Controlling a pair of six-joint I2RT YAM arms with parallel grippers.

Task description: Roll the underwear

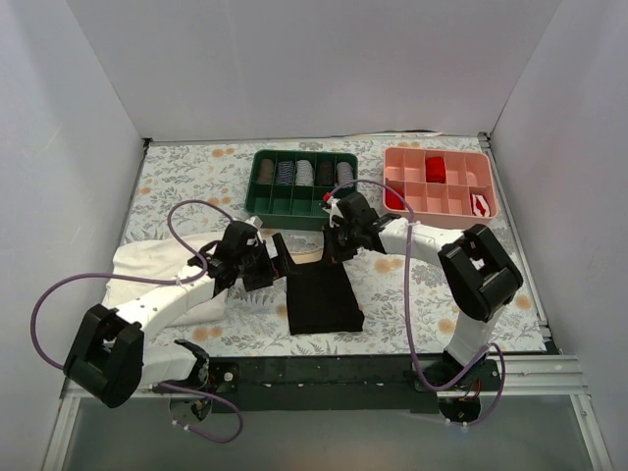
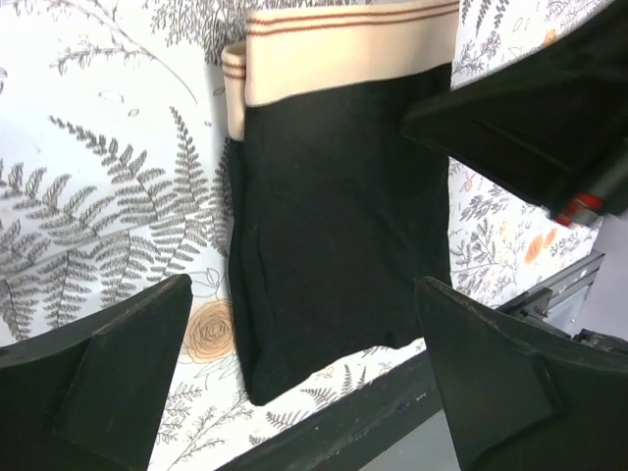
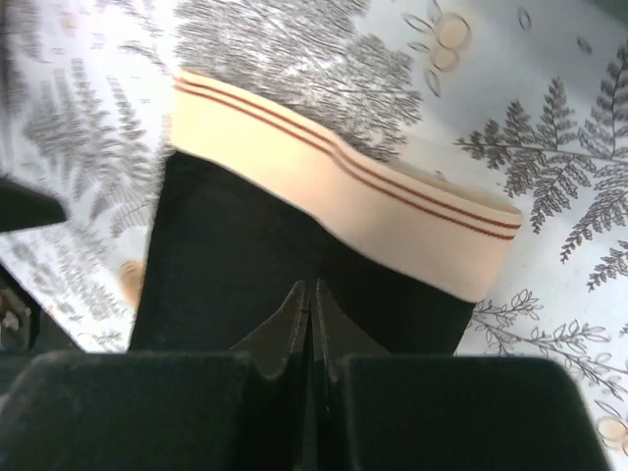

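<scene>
The black underwear [image 1: 322,304] lies flat on the table, its cream waistband [image 2: 353,44] with red-brown stripes at the far side. In the left wrist view my left gripper is open above the garment, its fingers wide apart with nothing between them. My right gripper is over the black fabric just below the waistband [image 3: 343,182]. Its two dark fingertips are close together. Against the black cloth I cannot tell whether any fabric is between them. In the top view the right gripper [image 1: 334,257] covers the underwear's upper right corner.
Behind the underwear is a green divided box [image 1: 294,218] holding rolled dark and striped items. To the right stands a pink box [image 1: 451,211] with red items. A white cloth [image 1: 201,312] lies on the left under my left arm.
</scene>
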